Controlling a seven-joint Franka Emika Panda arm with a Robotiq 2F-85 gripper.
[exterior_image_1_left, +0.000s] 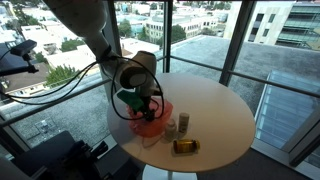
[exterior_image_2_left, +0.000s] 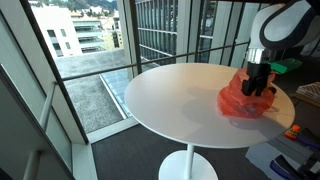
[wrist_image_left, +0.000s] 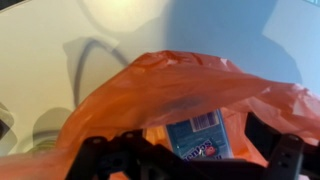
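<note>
A translucent orange-red plastic bag (exterior_image_1_left: 150, 126) lies crumpled on the round white table, and my gripper (exterior_image_1_left: 147, 112) is down at it from above. In the wrist view the two black fingers are wide apart, the bag (wrist_image_left: 165, 85) spreading in front of them. Between the fingers, partly under the bag's film, shows a small dark blue packet (wrist_image_left: 200, 135) with printing. My open gripper is not seen clamped on it. From the second exterior view, the gripper (exterior_image_2_left: 258, 84) is sunk at the bag's top (exterior_image_2_left: 243, 100).
Two small cans (exterior_image_1_left: 183, 122) stand right of the bag, with a yellow-and-dark cylinder (exterior_image_1_left: 186, 146) lying nearer the front edge. The right and far parts of the round table (exterior_image_1_left: 215, 105) are clear. Windows stand behind it.
</note>
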